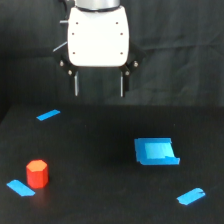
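Observation:
High above the back of the black table hangs my gripper [99, 88], below a white housing. Its two thin dark fingers point down, set wide apart, and the space between them is empty. At the front left of the table stands a red hexagonal block [37, 174]. A small blue square tray [141, 152] with a lighter inside lies to the right of the middle. The gripper is well away from both and touches neither.
Blue tape strips lie on the table: one at the back left [48, 115], one beside the red block [20, 188], one at the front right [190, 196]. Between block and tray the table is bare. A dark curtain hangs behind.

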